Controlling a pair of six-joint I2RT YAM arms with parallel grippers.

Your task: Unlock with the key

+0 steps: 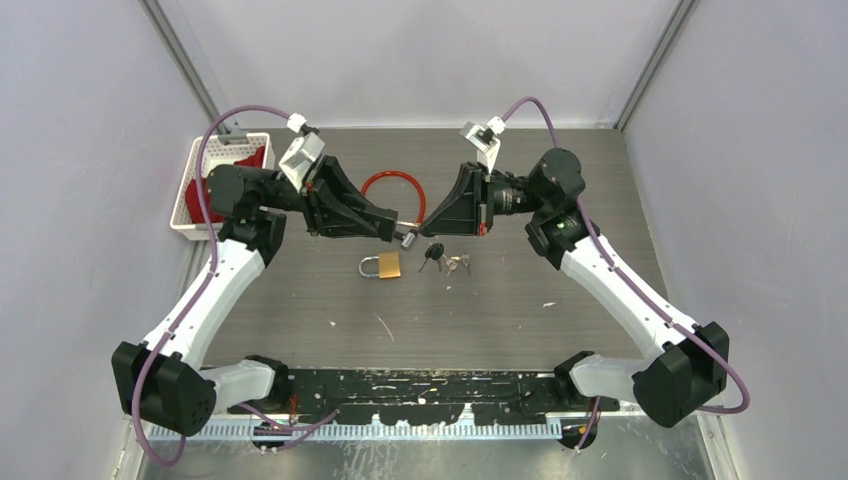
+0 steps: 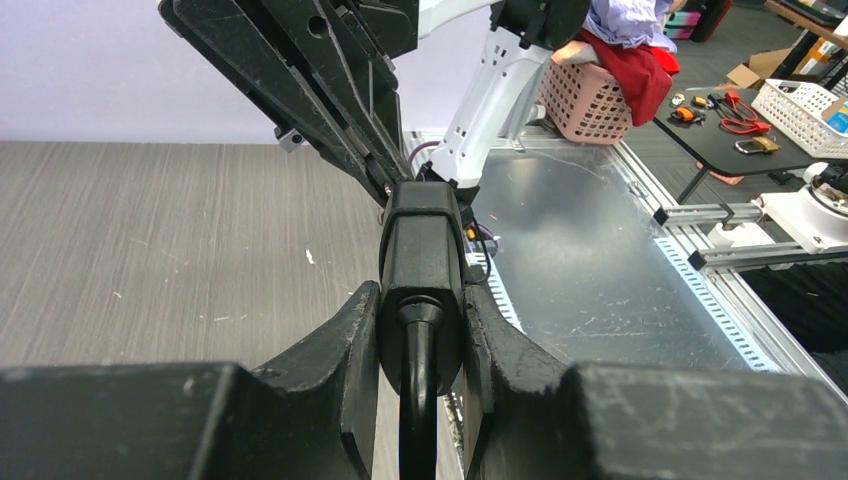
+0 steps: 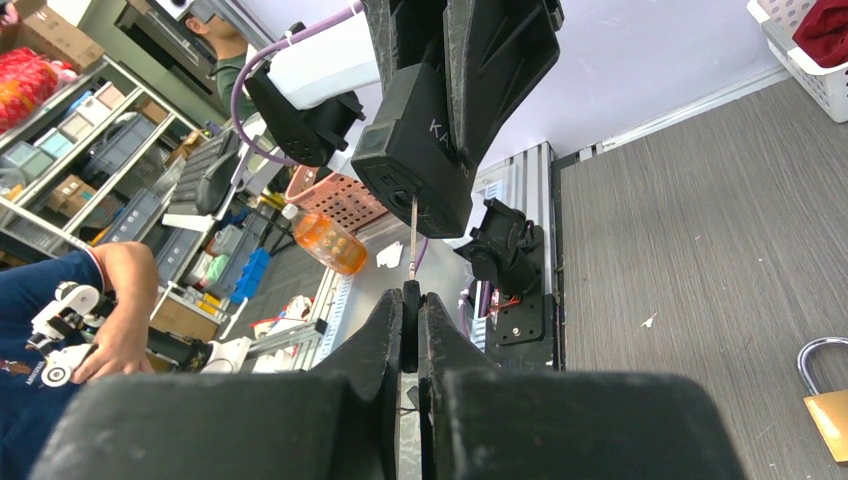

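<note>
My left gripper (image 1: 392, 224) is shut on a black padlock (image 3: 417, 150), whose end face with the keyhole points at the right wrist camera. In the left wrist view the padlock's body (image 2: 422, 270) sits between both fingers, its black shackle (image 2: 418, 420) running toward the camera. Opposite it, my right gripper is shut on the black head of a key. The thin key blade (image 3: 413, 240) points at the lock's face, its tip showing just right of the keyhole. Whether the tip touches the lock or stands short of it, I cannot tell.
Below the grippers, a brass padlock (image 1: 389, 265), several keys (image 1: 452, 262), a cable lock with a red loop (image 1: 395, 176) and its silver cylinder (image 1: 408, 240) lie on the table. A white basket (image 1: 185, 215) with red cloth stands at the back left. The table's front is mostly clear.
</note>
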